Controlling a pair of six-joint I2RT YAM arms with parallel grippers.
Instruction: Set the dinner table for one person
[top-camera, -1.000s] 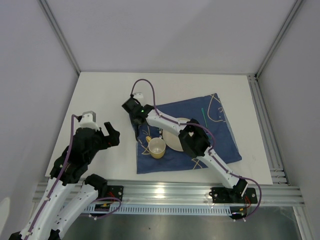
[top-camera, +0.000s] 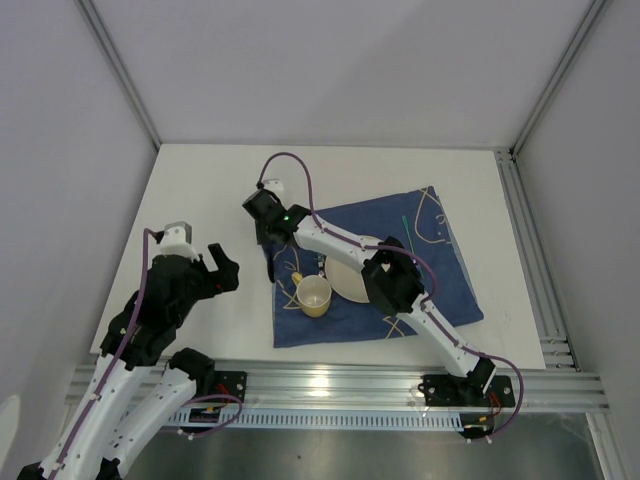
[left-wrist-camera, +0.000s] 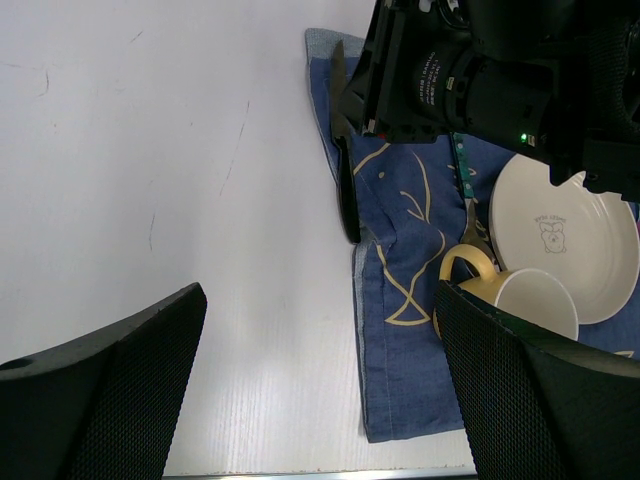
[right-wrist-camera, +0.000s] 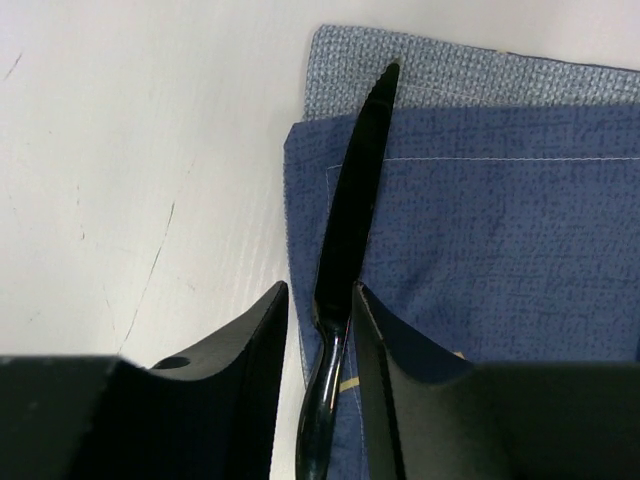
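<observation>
A blue cloth (top-camera: 350, 330) carries a white plate (left-wrist-camera: 590, 240), a yellow mug (top-camera: 314, 296) and cutlery, including a teal-handled piece (top-camera: 408, 232). A dark knife (right-wrist-camera: 350, 210) lies along the cloth's left edge. My right gripper is over that knife, its two fingertips on either side of it and part open; whether they touch it I cannot tell. In the top view the right arm hides part of the plate and cloth. My left gripper (top-camera: 215, 268) stands open above the bare table, left of the cloth, with nothing between its fingers.
Bare white table (top-camera: 200, 180) lies left of and behind the cloth, with a narrower bare strip at the right. Walls and metal rails bound the workspace. The right arm stretches across the middle of the cloth.
The left arm is unchanged.
</observation>
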